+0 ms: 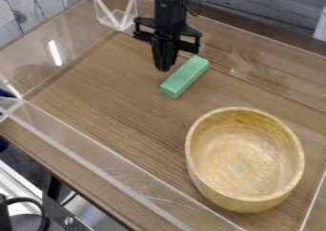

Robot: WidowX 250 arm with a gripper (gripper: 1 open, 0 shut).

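My black gripper [165, 55] hangs over the upper middle of the wooden table, its fingers pointing down and shut, with nothing visible between them. It is just above and to the left of a green block [185, 77], which lies flat and slanted on the table.
A large round tan bowl [245, 185] takes up the lower right. A clear plastic object [117, 10] stands at the upper left. A black cable [18, 216] is at the lower left corner. The left and middle of the table are otherwise clear.
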